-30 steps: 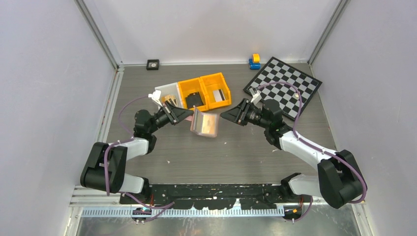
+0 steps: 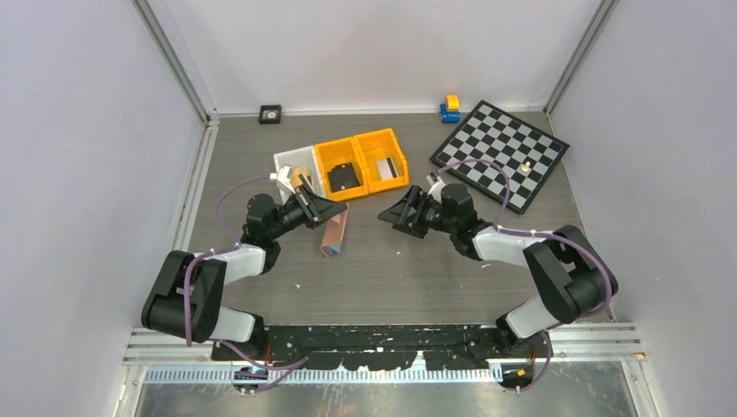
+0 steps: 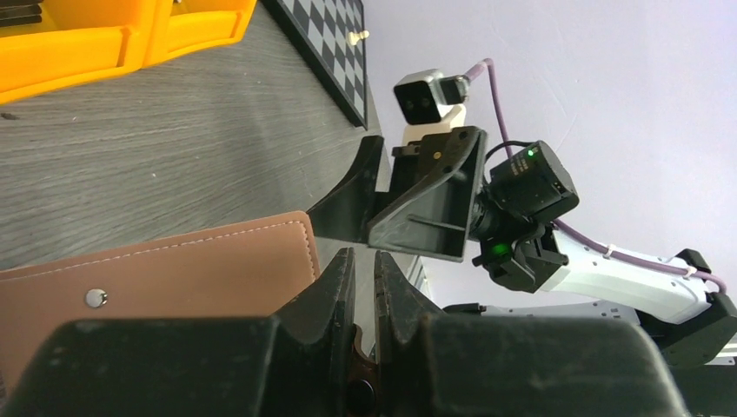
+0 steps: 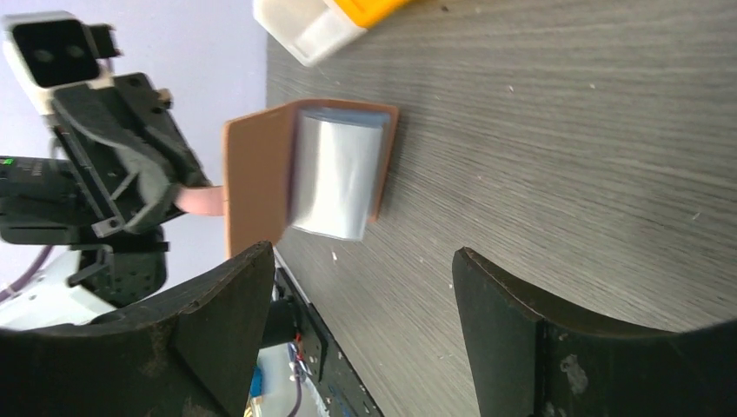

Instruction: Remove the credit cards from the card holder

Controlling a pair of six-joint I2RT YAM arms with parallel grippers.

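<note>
The tan leather card holder (image 2: 335,233) hangs partly open above the table at left of centre. My left gripper (image 2: 341,207) is shut on its strap (image 3: 363,382), which shows low between the fingers in the left wrist view. Stitching and a metal snap mark the holder's outer cover (image 3: 174,269). In the right wrist view the clear sleeves (image 4: 339,169) show between its covers; whether cards sit in them cannot be made out. My right gripper stands open to the right of the holder, apart from it, nothing between its fingers.
Two yellow bins (image 2: 379,188) stand behind the holder; the right one has a white and dark flat item (image 2: 387,168) inside. A white bin (image 2: 287,159) adjoins them. A chessboard (image 2: 500,156) lies back right. The front of the table is clear.
The holder's sleeves, spread toward the right arm before, have swung down and left, so it looks narrower from above. My right gripper has moved slightly left and nearer the front.
</note>
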